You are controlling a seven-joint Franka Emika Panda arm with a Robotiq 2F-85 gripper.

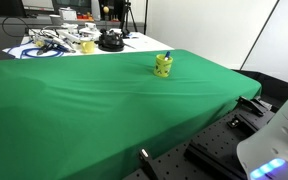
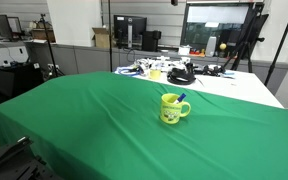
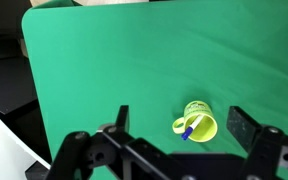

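Observation:
On the green cloth [image 1: 84, 95] stands an upright yellow-green mug [image 1: 163, 66], with a blue-tipped marker [image 2: 180, 99] leaning inside it. Its handle shows on the right side of the mug [image 2: 170, 110] in exterior view 2. From above, the wrist view has the mug [image 3: 206, 126] low and right of centre, the marker [image 3: 191, 128] sticking out over its rim. My gripper is open, its dark fingers wide apart to the left and right of the mug in that view, with nothing held. Neither exterior view shows the fingers.
Behind the green surface, a white table holds cables, a yellow cup [image 1: 87, 47] and a black device [image 1: 111, 40]. Part of the white arm [image 1: 274, 145] fills the lower right of exterior view 1. The cloth around the mug is clear.

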